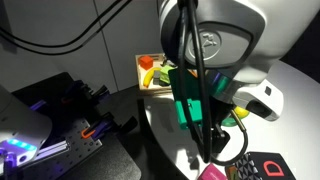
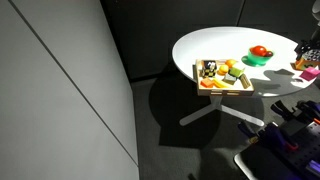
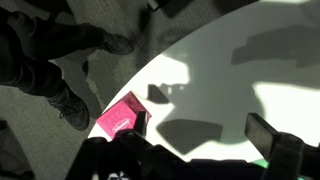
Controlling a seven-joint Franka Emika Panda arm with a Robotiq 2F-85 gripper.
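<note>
My gripper is open over the white table, and only table and shadow show between its fingers. In the wrist view a pink box (image 3: 122,116) lies beside the left finger, near the table's curved edge. Exterior view 1 shows the same pink box (image 1: 212,173) at the bottom, just below the gripper (image 1: 215,150). The green bowl (image 1: 236,116), with red and yellow items in it, is partly hidden behind the arm there; exterior view 2 shows the bowl (image 2: 258,57) fully.
A wooden tray (image 2: 223,93) of toy food stands at the table's edge. Next to the pink box sits a black box (image 1: 262,165) with coloured patches. A person's legs (image 3: 55,60) show beyond the table. The green bowl stands at the table's middle (image 2: 215,40).
</note>
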